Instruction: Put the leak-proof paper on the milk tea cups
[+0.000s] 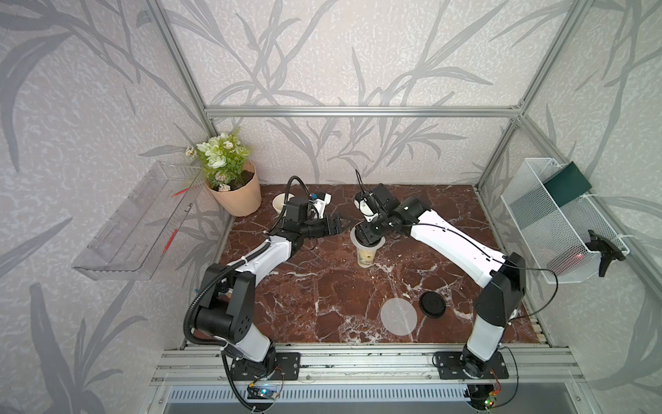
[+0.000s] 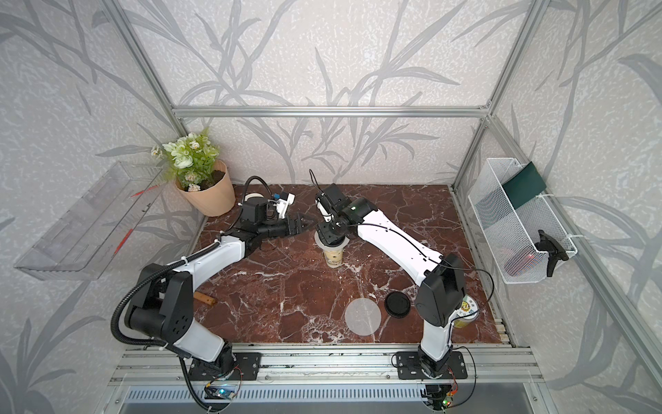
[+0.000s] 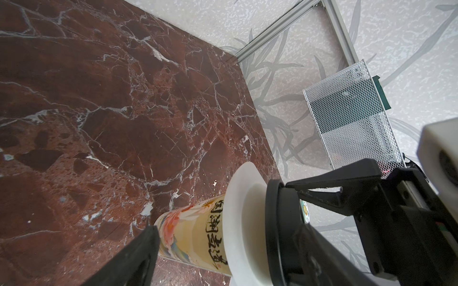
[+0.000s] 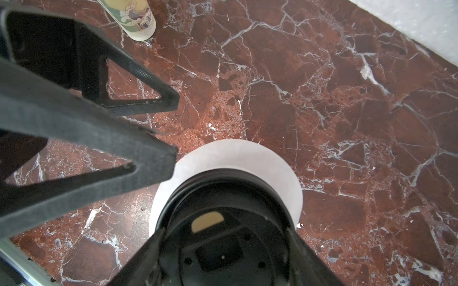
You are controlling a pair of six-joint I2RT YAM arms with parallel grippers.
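Note:
A printed milk tea cup [image 1: 365, 256] stands mid-table with a round white paper [image 4: 281, 186] on top, its rim wider than the cup. My right gripper [image 1: 367, 232] holds a black lid [image 4: 224, 186] just above the paper, over the cup's top. My left gripper [image 1: 334, 225] is just left of the cup, its fingers apart with nothing seen between them. In the left wrist view the cup and paper [image 3: 243, 224] are close beside it. Another cup [image 4: 133, 16] shows at the top of the right wrist view.
A spare paper disc [image 1: 398, 316] and black lid [image 1: 432, 304] lie at the front right. A flowerpot [image 1: 234, 196] stands back left; a tub [image 2: 466, 310] is at front right. A wire basket [image 1: 531, 234] hangs on the right, a clear tray [image 1: 131, 220] on the left.

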